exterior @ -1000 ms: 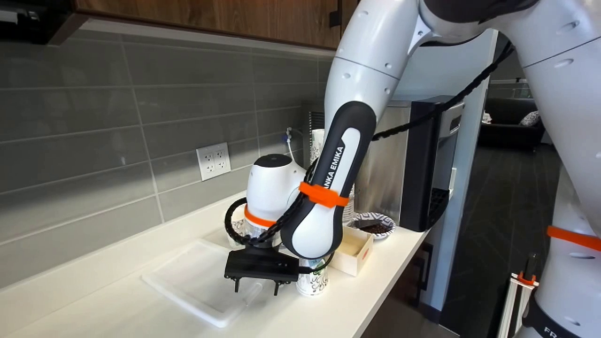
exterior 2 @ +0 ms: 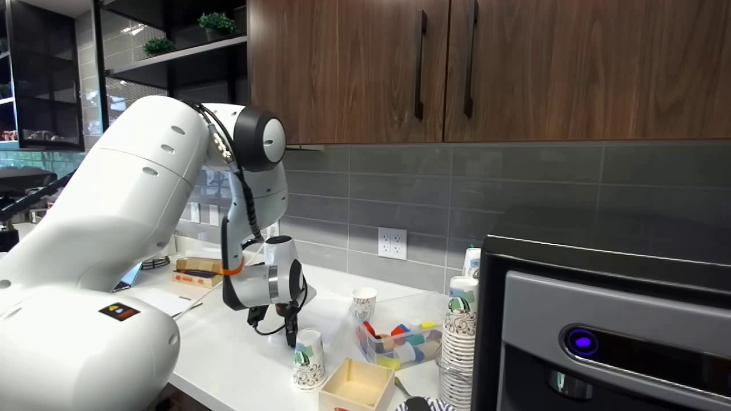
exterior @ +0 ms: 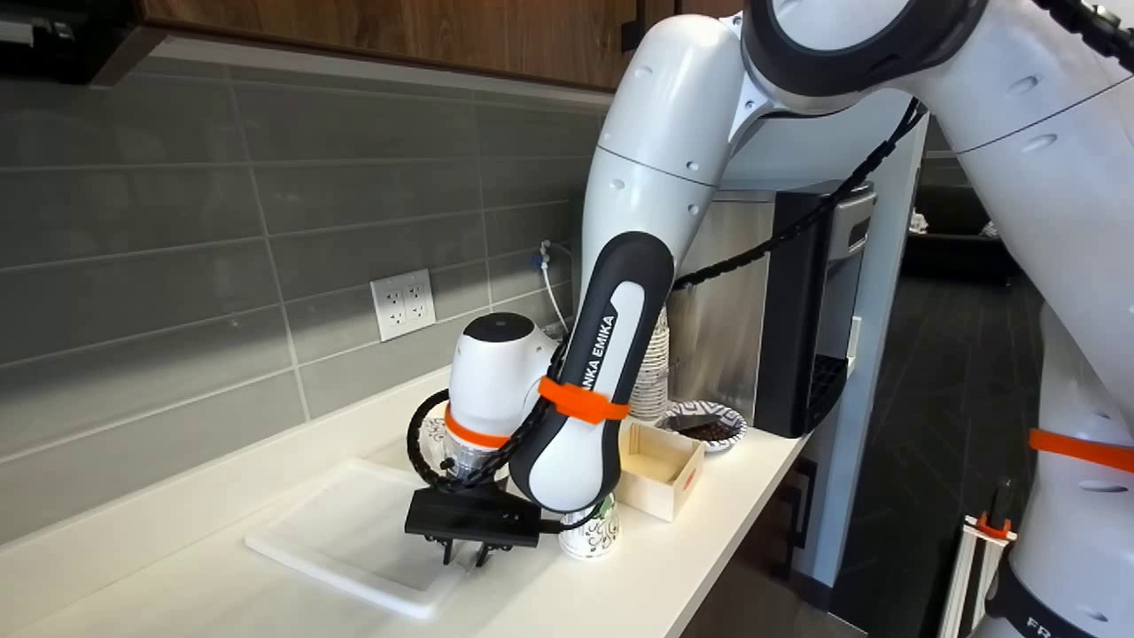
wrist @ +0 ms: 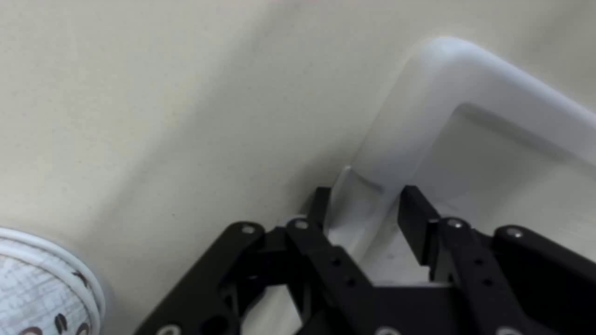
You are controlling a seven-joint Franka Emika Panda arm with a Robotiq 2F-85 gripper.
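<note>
A translucent white plastic lid (exterior: 340, 532) with a raised rim lies on the counter beneath my gripper (exterior: 465, 551). In the wrist view, a side of the lid (wrist: 441, 83) near one corner passes between the fingers, with my gripper straddling it. The fingers are part open: the left finger (wrist: 320, 209) is at the rim's outer side, and the right finger (wrist: 414, 217) is over the inner side with a visible gap. Whether either finger touches the rim is hard to tell.
An upside-down paper cup (exterior 2: 309, 359) stands close beside the gripper. Beyond it are an open wooden box (exterior 2: 357, 383), a clear bin (exterior 2: 370, 348) of colourful items, another paper cup (exterior 2: 364, 301) and a tall cup stack (exterior 2: 457, 356). Bare counter lies in front of the lid.
My gripper has moved left and lower, and its fingers have come closer together. The lid has shifted slightly left along the counter. The upside-down cup has stayed in place.
</note>
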